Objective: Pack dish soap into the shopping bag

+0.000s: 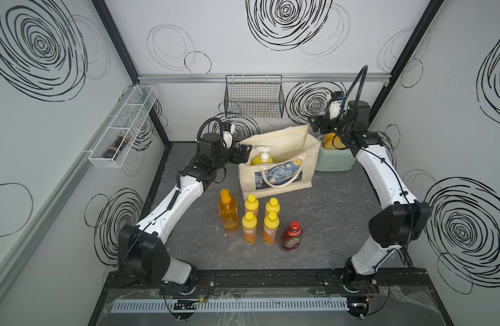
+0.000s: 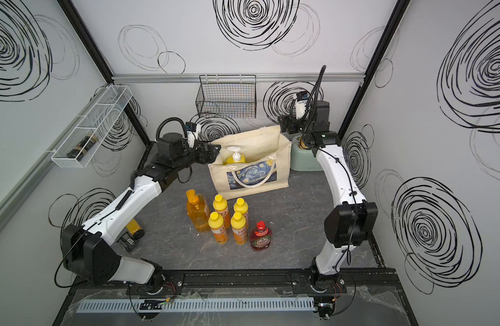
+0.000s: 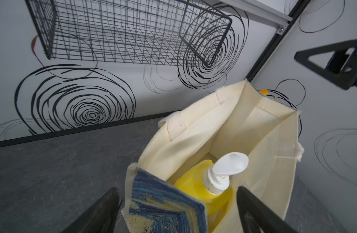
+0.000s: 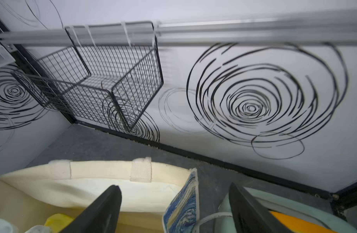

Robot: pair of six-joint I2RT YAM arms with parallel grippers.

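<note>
The cream shopping bag (image 1: pixel 289 142) with a starry-night print stands upright at the back centre. A yellow dish soap bottle with a white pump (image 3: pixel 197 182) is inside it. My left gripper (image 1: pixel 244 153) is open at the bag's left end, nothing held; in the left wrist view its fingertips frame that end's printed fold. My right gripper (image 1: pixel 315 124) is open and raised above the bag's right end, near the green container, with nothing between its fingers.
Several yellow-capped bottles (image 1: pixel 270 228), an amber bottle (image 1: pixel 228 214) and a red-capped bottle (image 1: pixel 291 237) stand in front. The green container (image 2: pixel 307 160) is right of the bag. A black wire basket (image 1: pixel 254 96) hangs behind; a white rack (image 1: pixel 122 125) is on the left wall.
</note>
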